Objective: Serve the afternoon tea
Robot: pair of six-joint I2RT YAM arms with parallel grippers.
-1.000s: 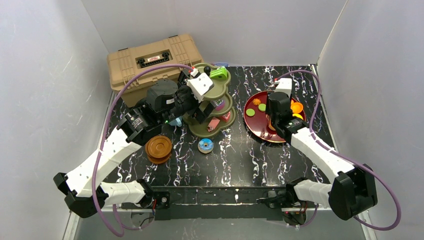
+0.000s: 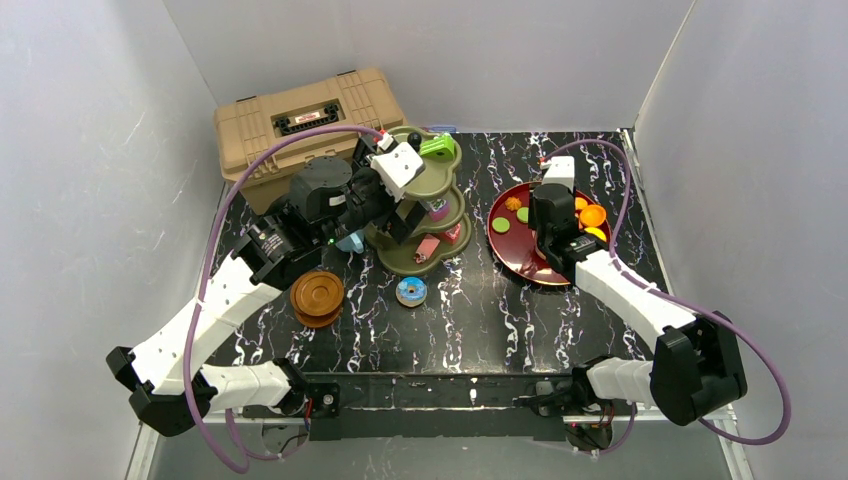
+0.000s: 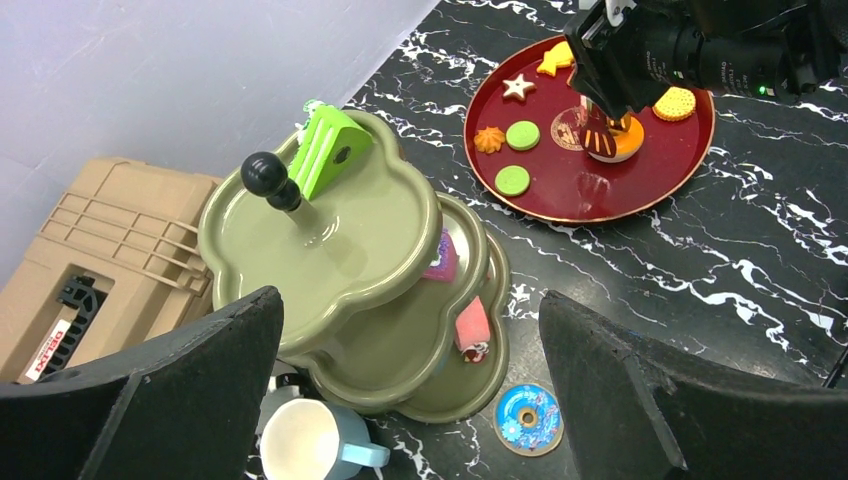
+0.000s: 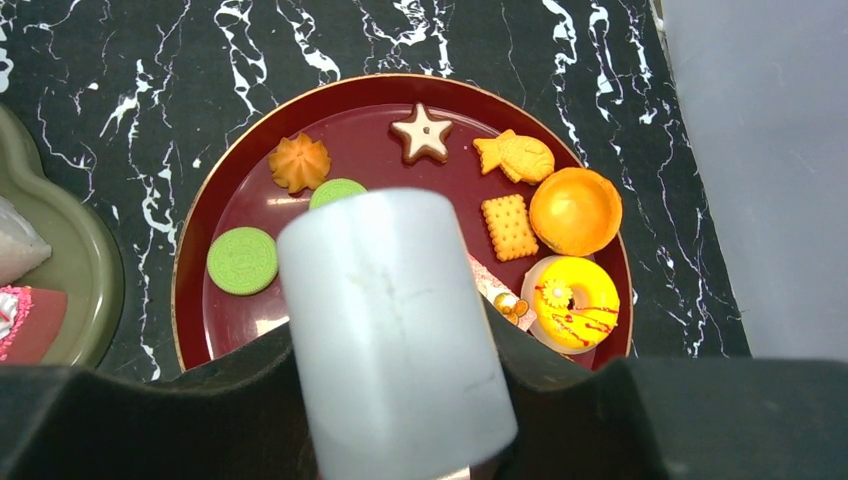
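A red round tray (image 4: 240,330) holds green cookies (image 4: 242,260), a star (image 4: 421,133), fish and square biscuits, an orange tart (image 4: 575,210) and a donut. My right gripper (image 2: 548,230) is low over it, a white object held between its fingers. My left gripper stands open above the tiered green stand (image 3: 330,230), which holds a green piece (image 3: 327,150) and cakes. A blue cup (image 3: 310,440) and blue donut (image 3: 528,417) sit beside it.
A tan case (image 2: 300,100) stands at back left, brown coasters (image 2: 316,298) at left front. The front middle of the marble table is clear; walls bound the sides and back.
My right arm has shifted slightly left over the tray compared with about a second ago. The left arm has not moved.
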